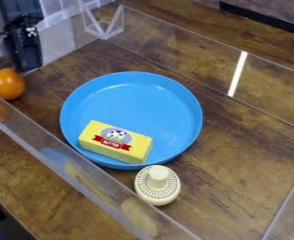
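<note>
A blue plate (143, 98) lies in the middle of the view, with a yellow butter box (113, 142) on its front-left part. An orange fruit (7, 82) sits on the wooden surface at the left. My black gripper (24, 58) is at the top-left edge, just above and behind the orange, only partly in view; its fingers are too small and dark to read.
A cream round object with a knob (157, 185) stands below the plate. Clear plastic walls border the wooden floor (225, 141) at left and back, and cross the lower left. The right side is clear.
</note>
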